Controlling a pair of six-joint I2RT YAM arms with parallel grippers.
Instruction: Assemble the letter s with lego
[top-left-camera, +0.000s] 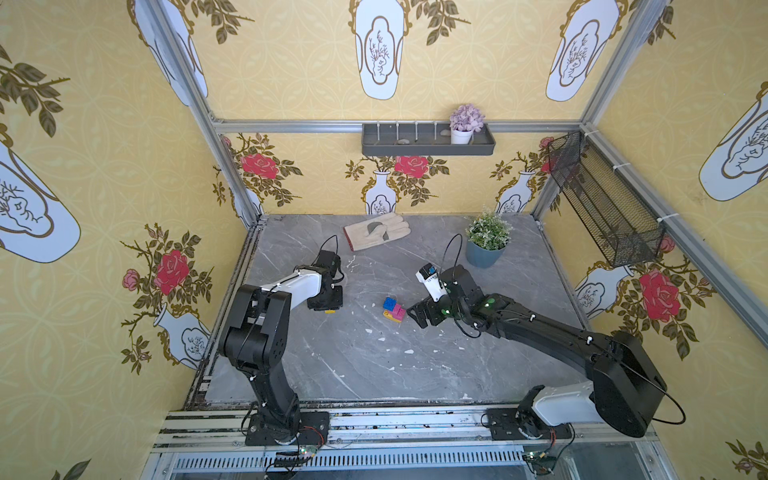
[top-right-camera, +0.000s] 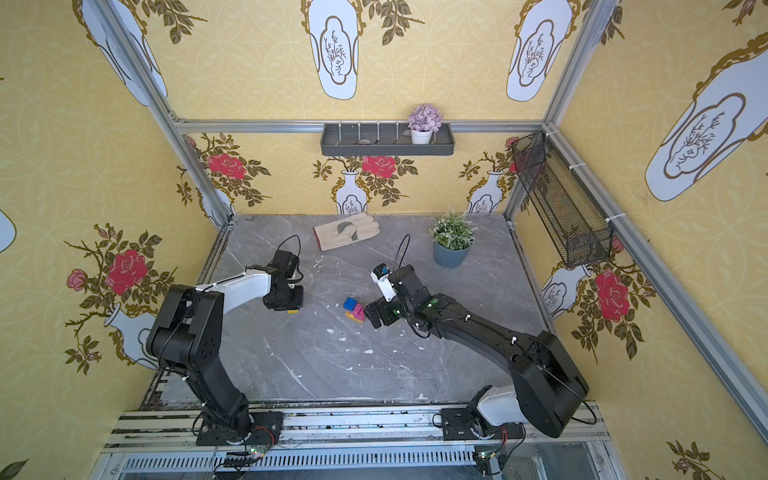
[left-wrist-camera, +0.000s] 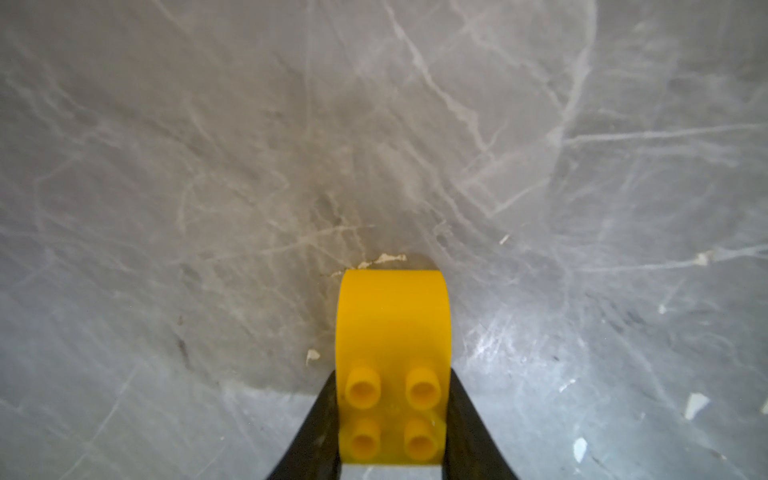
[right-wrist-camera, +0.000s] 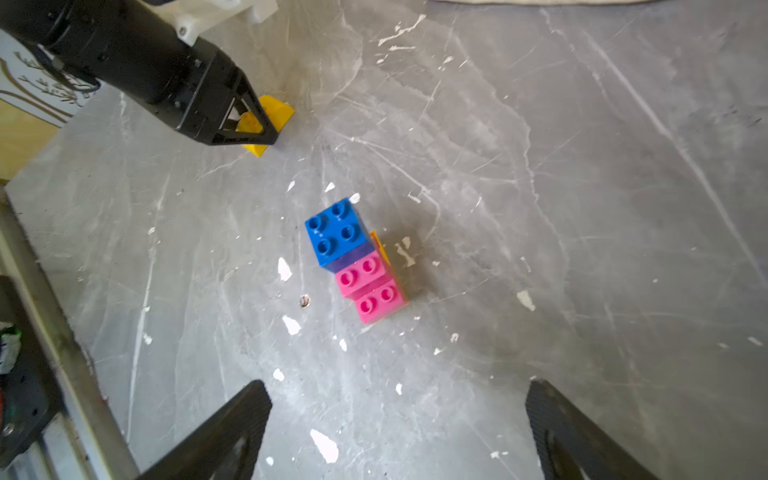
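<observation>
My left gripper is shut on a yellow curved brick (left-wrist-camera: 392, 312) with four studs, low over the left-middle tabletop. Near the table's middle lies a cluster of joined bricks: a blue brick (right-wrist-camera: 334, 232) with four studs, pink bricks (right-wrist-camera: 365, 273) beside it and a yellow brick (right-wrist-camera: 380, 242) mostly hidden behind them. My right gripper stands open just right of that cluster in the top views, its dark fingers at the bottom of the right wrist view, nothing between them.
A beige glove (top-left-camera: 376, 230) lies at the back middle. A potted plant (top-left-camera: 485, 248) stands at the back right, behind the right arm. A wire basket (top-left-camera: 608, 200) hangs on the right wall. The front middle of the grey table (top-left-camera: 416, 368) is clear but for flecks.
</observation>
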